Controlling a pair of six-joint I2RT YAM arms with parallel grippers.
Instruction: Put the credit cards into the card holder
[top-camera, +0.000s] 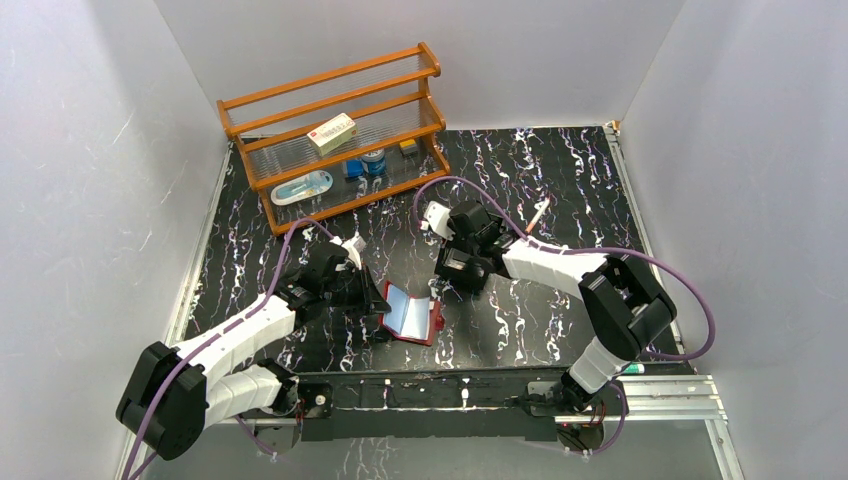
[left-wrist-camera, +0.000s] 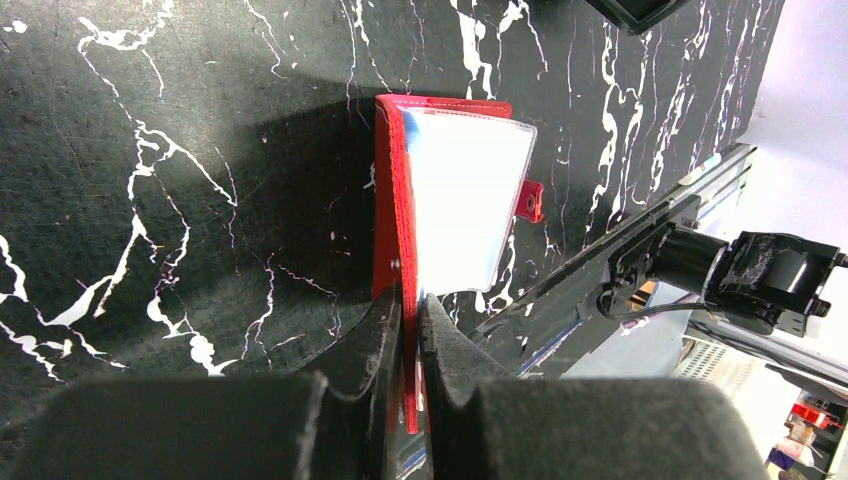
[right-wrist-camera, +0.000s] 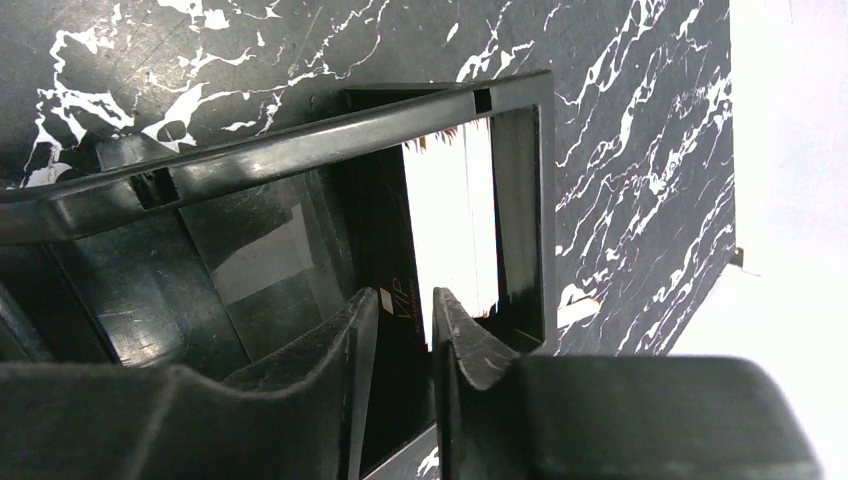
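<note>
The red card holder stands partly open on the table, with clear white sleeve pages inside. My left gripper is shut on the edge of its red cover. In the right wrist view a black box holds a stack of cards, white edges up, with a black card marked VIP on the stack's left side. Over that box, my right gripper is part open, its fingertips apart near the VIP card's lower end. Whether they touch the card cannot be told.
A wooden rack with a small box and other items stands at the back left. One pen-like stick lies right of the black box. Bare marble table shows at the right front.
</note>
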